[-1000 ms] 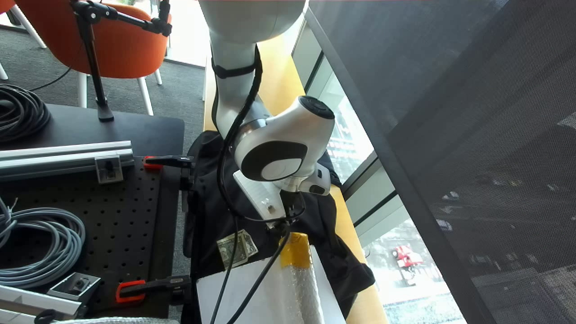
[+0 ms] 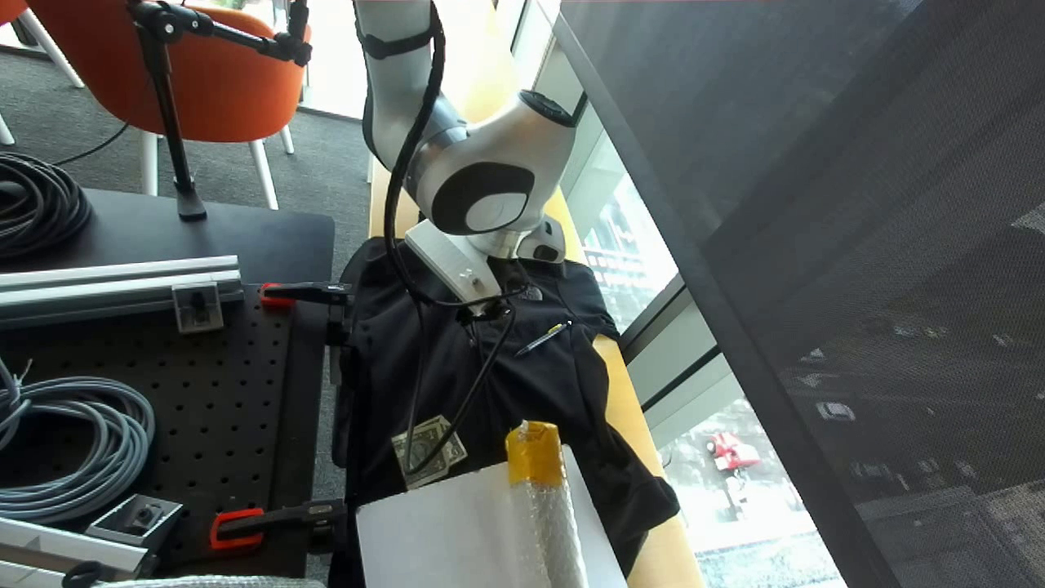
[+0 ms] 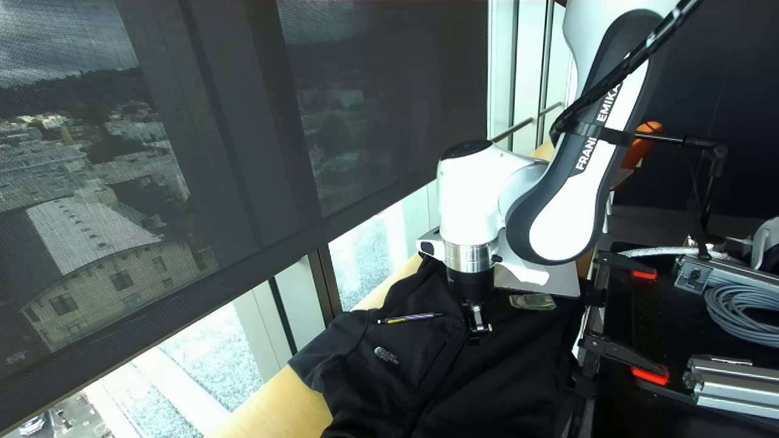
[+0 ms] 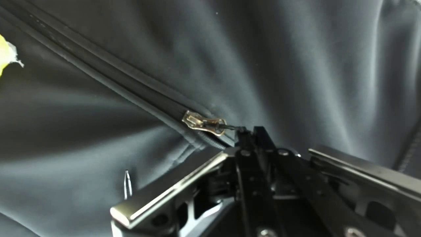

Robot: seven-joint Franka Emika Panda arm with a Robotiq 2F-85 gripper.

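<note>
A black jacket lies spread out, its zipper line running slantwise in the wrist view. On that line sits a brass zipper slider with its metal tab. A short dark pull cord leads from the tab to my gripper, which is shut on the cord's end. The fingertips stay just beside the zipper, close to the cloth. In exterior view 2 the gripper points straight down at the jacket front; exterior view 1 hides the fingertips behind the hand and cables.
A pen lies on the jacket near the gripper. A banknote rests beside a white box with a yellow-taped roll on it. Clamps grip the black table's edge. The window blind flanks the other side.
In exterior view 1 my arm and hand have shifted away from the white box, toward the far end of the jacket. The pen, hidden before, now shows. The banknote has stayed put.
</note>
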